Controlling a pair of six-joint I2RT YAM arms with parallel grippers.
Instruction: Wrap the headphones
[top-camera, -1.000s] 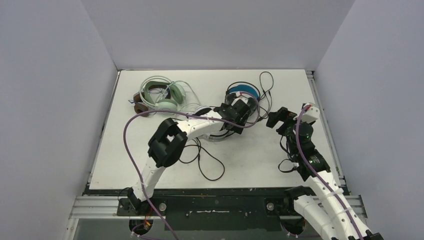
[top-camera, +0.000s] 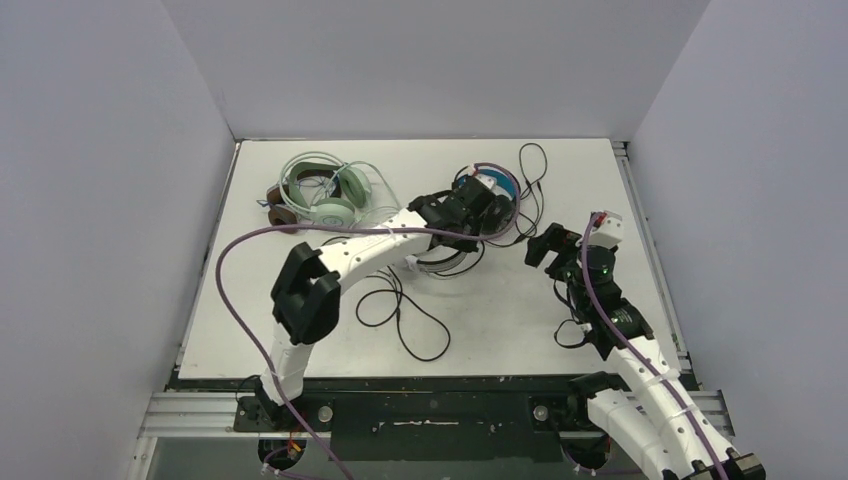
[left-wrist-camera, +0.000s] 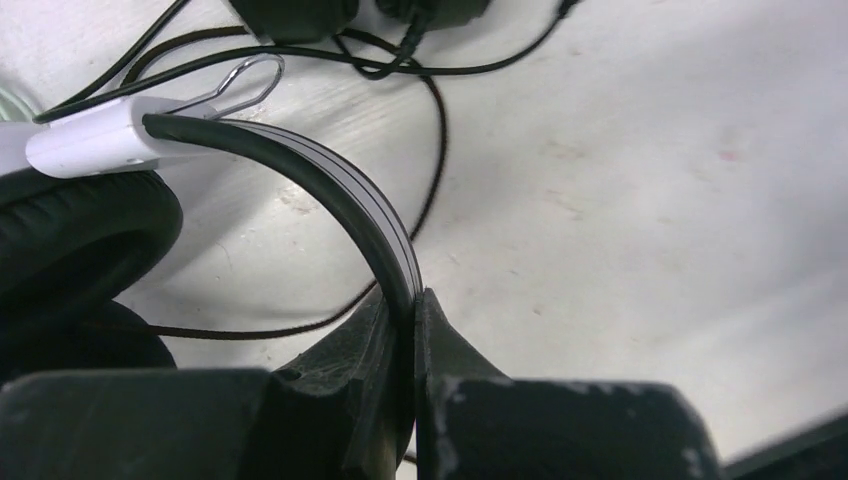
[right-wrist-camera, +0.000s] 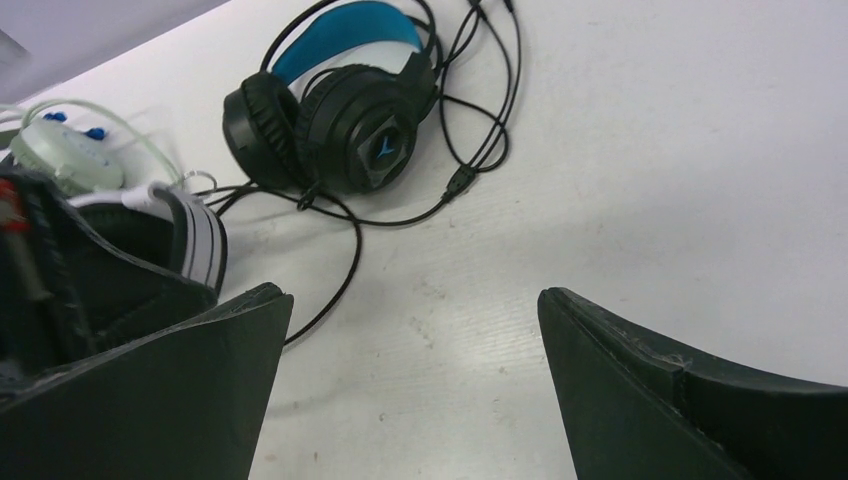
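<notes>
My left gripper is shut on the dark headband (left-wrist-camera: 285, 155) of the white-and-black headphones (left-wrist-camera: 95, 135), whose black ear pads lie below the white slider; in the top view this arm covers much of them. A thin black cable (left-wrist-camera: 432, 180) loops beside them on the table. My right gripper stands open at the right of the table, nothing between its fingers, with the left gripper's housing at the left edge of its view.
Black-and-blue headphones (right-wrist-camera: 355, 135) with looped cables lie at the back. Mint-green headphones (top-camera: 333, 212) with pale cables lie at the back left. The front and right of the white table (top-camera: 500, 330) are mostly clear.
My left arm's wrist has moved slightly toward the back of the table and its elbow leftward. The right arm has shifted very slightly.
</notes>
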